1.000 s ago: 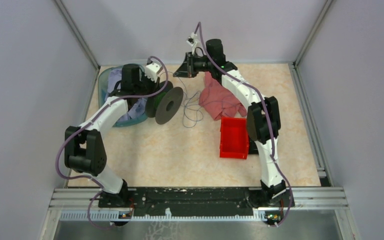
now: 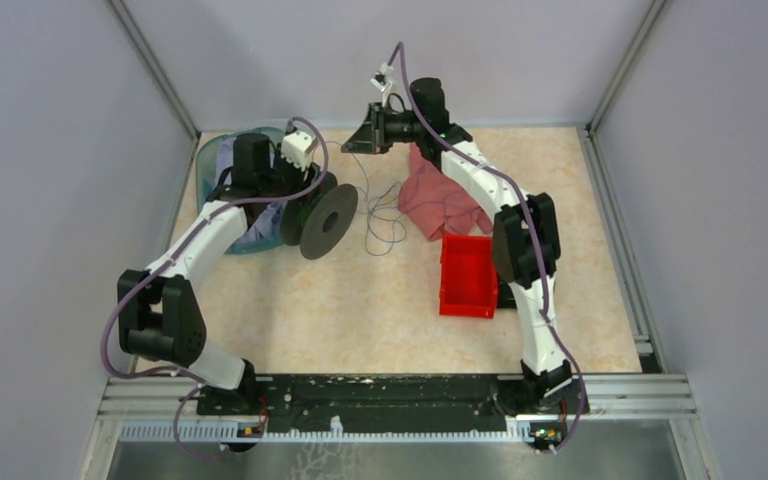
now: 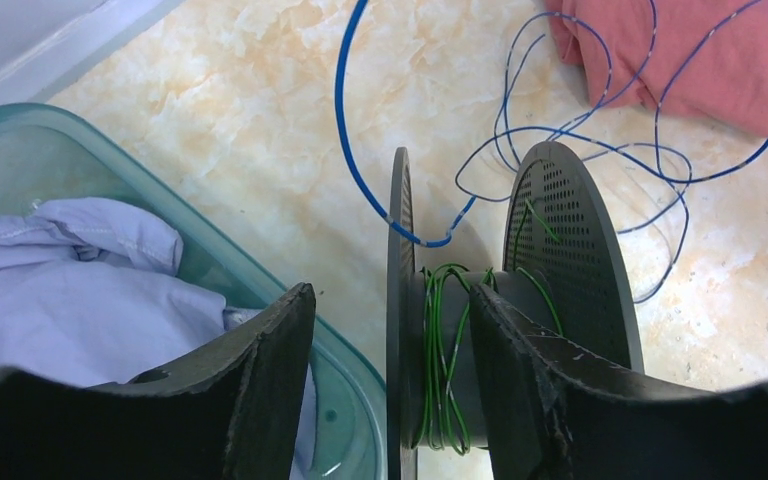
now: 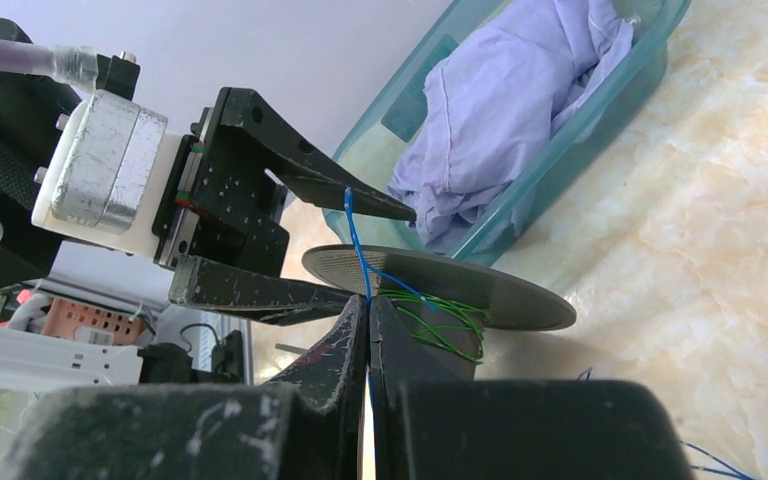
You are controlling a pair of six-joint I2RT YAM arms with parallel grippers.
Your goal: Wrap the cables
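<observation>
A dark spool [image 2: 331,221] with green cable [image 3: 450,370] wound on its core stands on the table at the back left. My left gripper is open, its fingers on either side of the spool's left flange [image 3: 400,290]. Blue cable [image 3: 347,130] hangs in a curve above the spool and passes the top of that flange. At the back centre, right of the spool, my right gripper [image 2: 345,148] is shut on the blue cable [image 4: 357,245], which runs into the line between its fingertips. More blue cable lies in loose loops [image 2: 387,235] on the table.
Left of the spool, close to the left gripper, stands a teal bin [image 3: 125,165] holding lilac cloth [image 3: 80,300]. A pink cloth [image 2: 438,200] and a red box [image 2: 468,276] are on the right. The table's front middle is clear.
My left gripper and the spool have shifted a little toward the front left. The right gripper has hardly moved, and the loose loops lie as before.
</observation>
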